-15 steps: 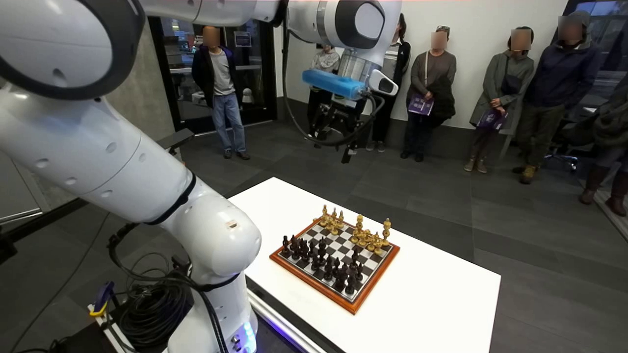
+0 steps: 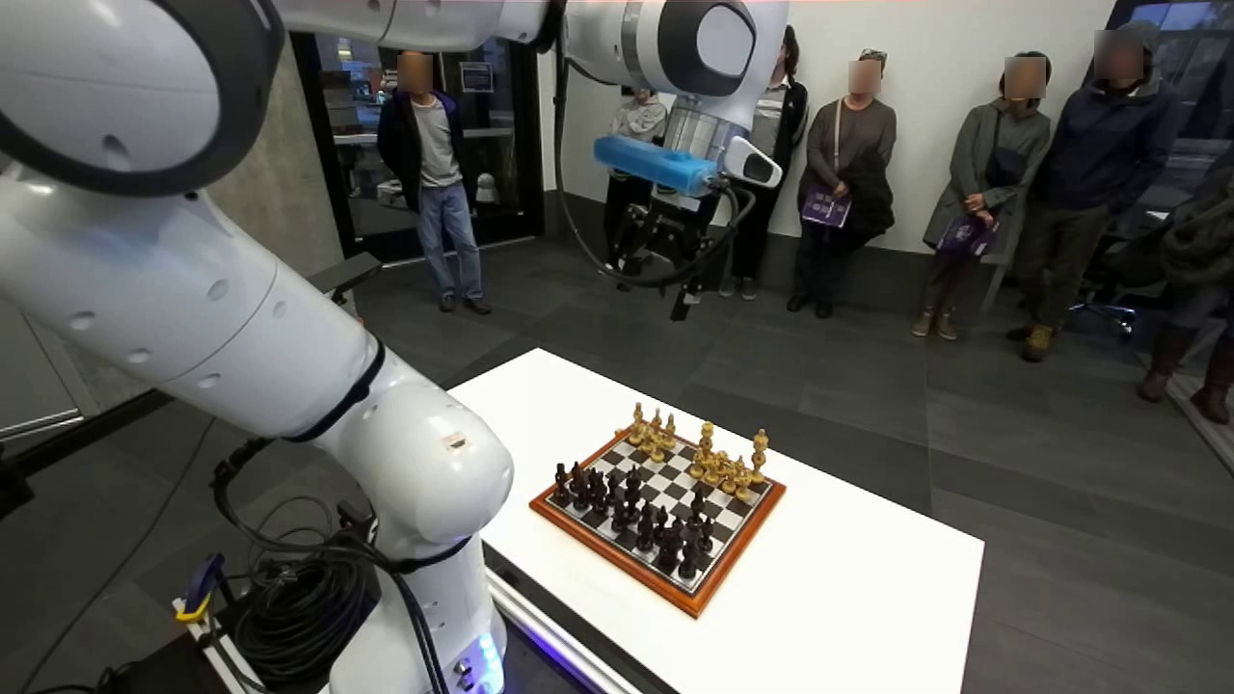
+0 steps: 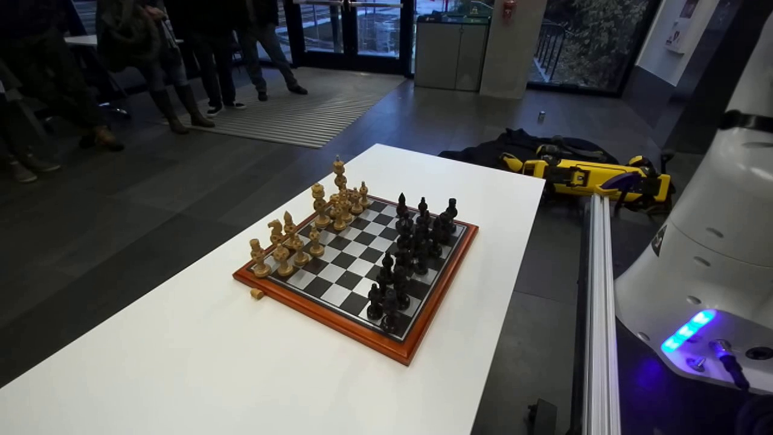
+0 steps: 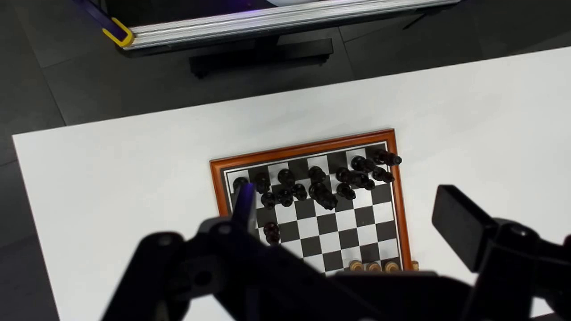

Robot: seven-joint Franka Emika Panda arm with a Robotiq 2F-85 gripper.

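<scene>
On the white table lies a chessboard [image 2: 694, 603] with an orange-brown wooden frame. Black pieces [image 3: 416, 239] crowd the side nearest the robot base, and light wooden pieces [image 3: 282, 257] line the opposite side. One small light piece [image 3: 257, 293] rests on the table just off the board's frame. My gripper [image 2: 656, 284] hangs high above the board, clear of every piece. Its two fingers stand wide apart in the wrist view, with the right finger pad [image 4: 463, 227] over bare table. They hold nothing. Part of the board and most light pieces are hidden behind the gripper there.
The white table [image 3: 137, 362] has free room on both sides of the board. A metal rail [image 3: 599, 326] runs between table and robot base. Several people stand along the wall, away from the table. A yellow machine [image 3: 594, 180] lies on the floor beyond.
</scene>
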